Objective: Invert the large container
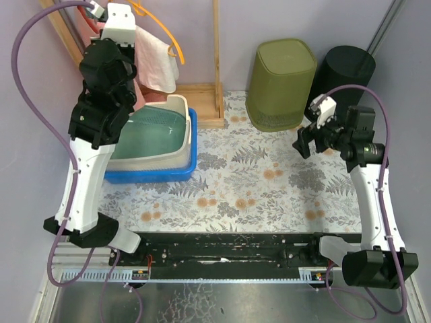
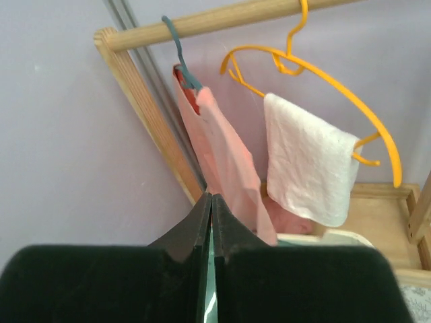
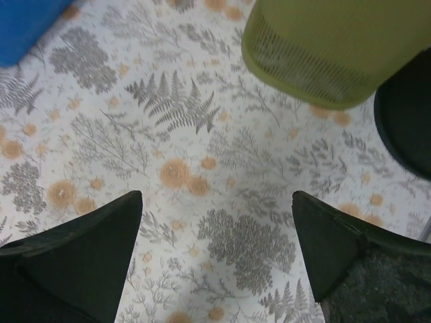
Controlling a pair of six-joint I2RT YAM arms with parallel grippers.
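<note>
A white basin [image 1: 176, 151] with a green inside sits in a blue tub [image 1: 158, 175] on the left, partly hidden by the left arm. My left gripper is raised high before a hanger rack and shut; a sliver of green shows just beyond its fingers, but what it grips is unclear. An olive container [image 1: 281, 81] stands at the back right beside a black container [image 1: 343, 70]. My right gripper is open over the patterned mat, with nothing between its fingers, in front of those containers.
A wooden rack [image 2: 145, 37] holds an orange hanger, a teal hanger, a pink cloth [image 2: 229, 155] and a white towel [image 2: 303, 155] above the basin. Grey walls close in on both sides. The middle of the mat [image 1: 236, 182] is clear.
</note>
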